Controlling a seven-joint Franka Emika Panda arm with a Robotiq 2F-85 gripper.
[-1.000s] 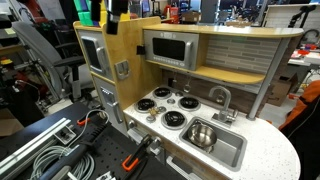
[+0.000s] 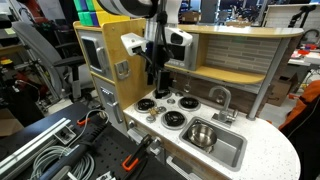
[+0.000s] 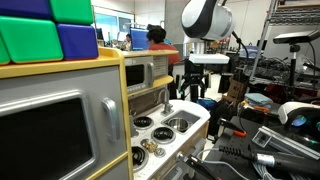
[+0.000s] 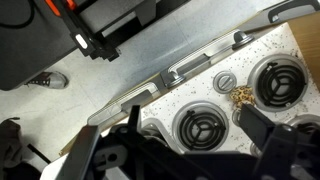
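Note:
My gripper [image 2: 157, 82] hangs above the stove side of the toy kitchen's counter, pointing down with its fingers open and nothing seen between them. The second exterior view shows the gripper [image 3: 192, 84] well above the counter. From the wrist, dark fingers [image 4: 268, 142] frame the lower part of the picture. Beneath lies the white speckled stove top with several dark coil burners [image 4: 200, 127]. A small golden-brown thing [image 4: 242, 96], too small to identify, rests between burners. In the sink [image 2: 231, 151] sits a metal pot [image 2: 201, 135].
A silver microwave [image 3: 146, 72] is built in under a wooden shelf [image 2: 225, 74] behind the stove. The faucet [image 2: 225, 100] rises behind the sink. Drawer fronts with knobs [image 4: 177, 75] line the counter's front. Cables [image 2: 58, 160] lie at the front left.
From high at the upper left, my gripper has come down and to the right, over the stove. The pot and the counter have not visibly changed.

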